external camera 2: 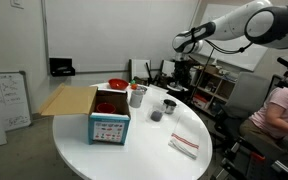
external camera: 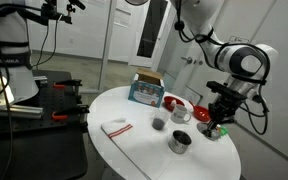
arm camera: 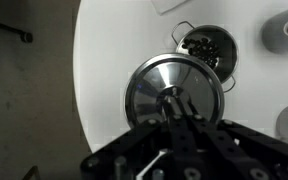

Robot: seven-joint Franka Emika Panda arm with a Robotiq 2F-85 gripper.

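In the wrist view the round steel lid (arm camera: 144, 112) lies right under my gripper, whose fingers are shut at its central knob; the fingertips partly hide the knob. The lid is off the pot and overlaps its edge in this view. The small two-handled steel pot (arm camera: 216, 65) stands uncovered, with dark pieces inside. Exterior view 1 shows my gripper (external camera: 214, 122) to the right of the pot (external camera: 179, 143), with the lid (external camera: 213, 132) below its fingers. Whether the lid touches the table cannot be told.
A clear cup (external camera: 161, 119), a white mug (external camera: 180, 113) and red dishes (external camera: 199, 114) stand close by on the white table (external camera: 144, 160). Farther left are an open box (external camera: 146, 90) and a folded cloth (external camera: 116, 128). Bare table lies right of the pot.
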